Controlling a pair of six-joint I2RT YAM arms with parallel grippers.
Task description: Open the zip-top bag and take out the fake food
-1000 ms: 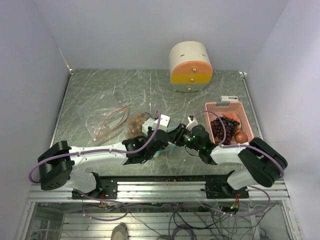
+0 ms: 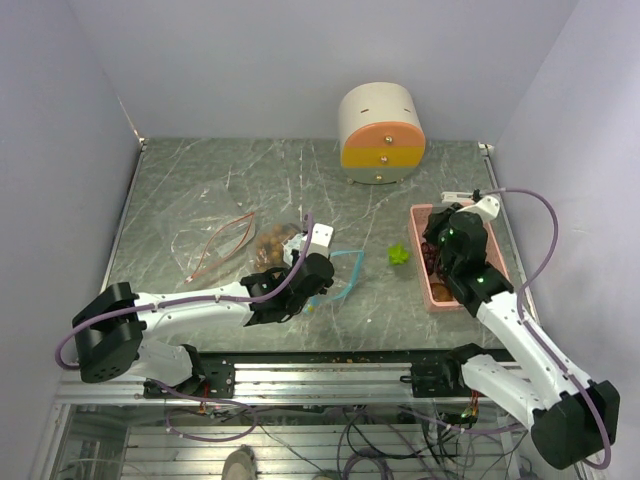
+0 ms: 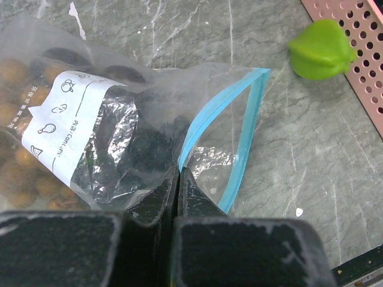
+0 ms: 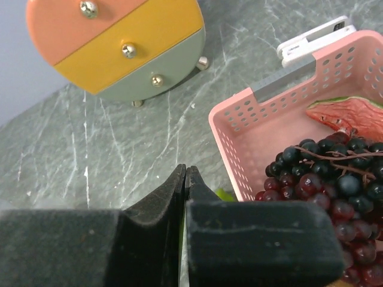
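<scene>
The blue-zipped clear bag lies with its mouth gaping, dark fruit and brown round pieces inside. My left gripper is shut on the zip edge of the bag. A green fake food piece rests on the table between the bag and the pink basket; the left wrist view shows this green piece close beside the basket wall. Over the basket, my right gripper is shut with nothing between its fingers. Only a sliver of the green piece shows past its fingertips in the right wrist view.
The pink basket holds grapes and a watermelon slice. At the back stands a rounded drawer box. Another clear bag with a red zip lies at the left. Bare table surrounds the green piece.
The green piece went from inside the bag, out in my right gripper, to the table near the basket. My right gripper has moved right over the basket and closed empty. The left arm stayed nearly still.
</scene>
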